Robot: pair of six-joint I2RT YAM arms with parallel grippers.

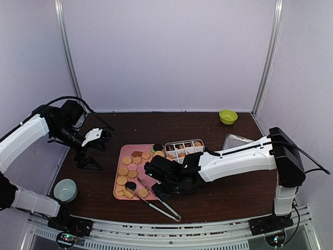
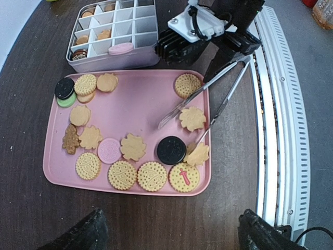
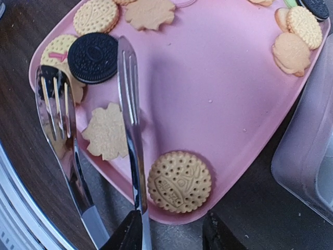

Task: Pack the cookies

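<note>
A pink tray (image 2: 130, 99) holds round, flower-shaped and dark cookies, among them a black cookie (image 2: 171, 150). Metal tongs (image 1: 169, 211) lie with spread arms across the tray's front right. In the right wrist view my right gripper is low at the tongs' handle, open. My left gripper (image 1: 89, 156) hangs open and empty at the left of the tray; its fingers frame the tray from below in the left wrist view. A white divided box (image 1: 184, 148) with some cookies in its compartments stands to the right of the tray.
A green bowl (image 1: 228, 116) sits at the back right, a pale bowl (image 1: 65, 190) at the front left. A clear container (image 1: 234, 141) is partly behind the right arm. The back of the table is clear except for the green bowl.
</note>
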